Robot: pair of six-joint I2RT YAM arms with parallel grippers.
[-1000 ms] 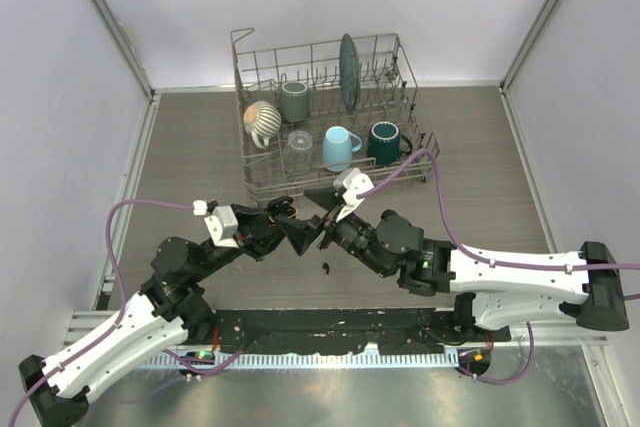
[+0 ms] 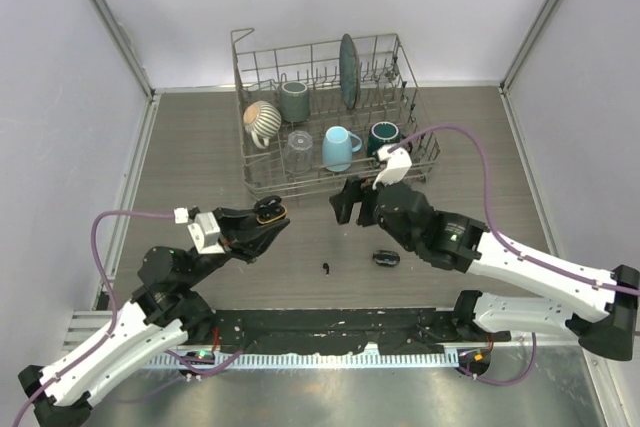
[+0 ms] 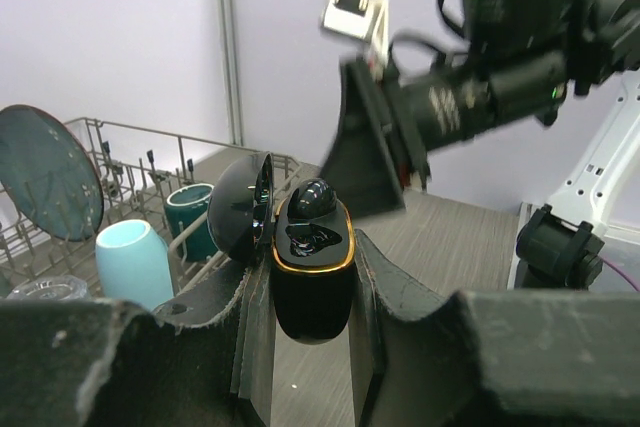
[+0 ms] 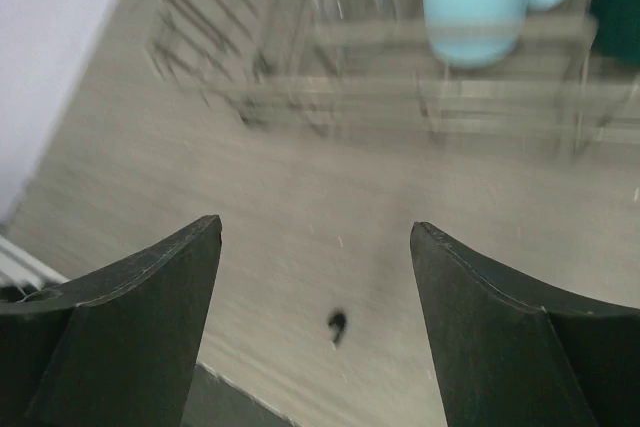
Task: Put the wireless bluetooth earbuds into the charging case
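The black charging case (image 3: 312,292), with a gold line round its rim, is held upright by my left gripper (image 2: 262,229), which is shut on it. Its lid (image 3: 240,209) stands open on the left, and a glossy black rounded piece, apparently an earbud (image 3: 312,199), shows in its top. One small dark earbud (image 4: 337,325) lies on the table below my right gripper. That gripper is open, with bare table visible between its fingers. In the top view the same small earbud (image 2: 326,268) lies between the two arms.
A wire dish rack (image 2: 290,187) at the back holds several cups, a glass (image 2: 298,153) and a plate (image 2: 349,72). A glossy black oval object (image 2: 385,258) lies right of the earbud. Table around the earbud is otherwise clear.
My right gripper has drawn back from the case to the right, and its fingers have turned. The left gripper with the case has shifted slightly left. The black oval object has come into view.
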